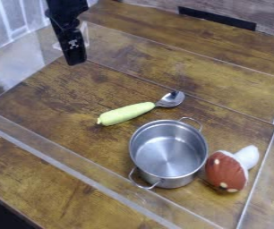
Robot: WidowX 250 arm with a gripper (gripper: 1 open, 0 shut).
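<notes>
The black gripper [75, 55] hangs at the upper left, above the wooden surface, open and apart from the objects. Below it and to the right, a metal spoon with a thick pale yellow-green handle [125, 114] lies with its bowl [171, 98] at the upper right. A steel pot [168, 154] with two handles stands at the lower middle. A red-and-white mushroom toy [228, 172] lies just right of the pot.
A clear low barrier [55, 144] borders the wooden work area [55, 98]. The back and left of the area are free of objects.
</notes>
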